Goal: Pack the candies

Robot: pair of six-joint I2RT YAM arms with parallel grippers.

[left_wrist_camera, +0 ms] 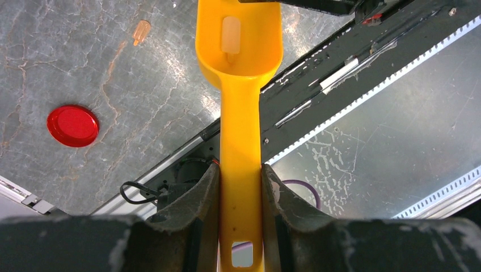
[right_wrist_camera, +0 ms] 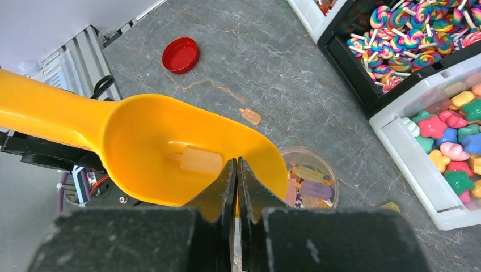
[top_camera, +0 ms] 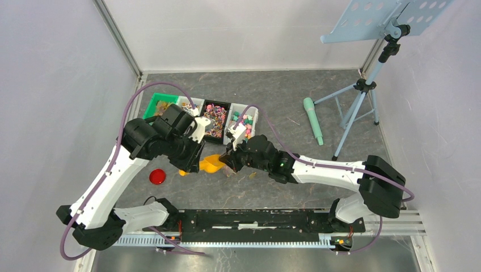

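Observation:
My left gripper [top_camera: 194, 168] is shut on the handle of a yellow-orange scoop [left_wrist_camera: 241, 130], whose bowl points toward the right arm. One pale orange popsicle-shaped candy [right_wrist_camera: 201, 161] lies in the bowl. My right gripper is shut, its fingertips over the bowl beside that candy; nothing clearly shows between them. Below the scoop's lip, partly covered by it, stands a clear round jar [right_wrist_camera: 332, 170] with several candies inside. Another orange candy [right_wrist_camera: 250, 116] lies loose on the floor, and a yellowish one [right_wrist_camera: 390, 207] lies right of the jar.
A red lid [top_camera: 157, 176] lies on the floor at left. Behind the grippers stand a green bin [top_camera: 149, 107], white bins, including one with star-shaped candies [right_wrist_camera: 405, 164], and a black bin [right_wrist_camera: 346, 68] of lollipops. A green tube [top_camera: 313, 122] and tripod stand right, past clear floor.

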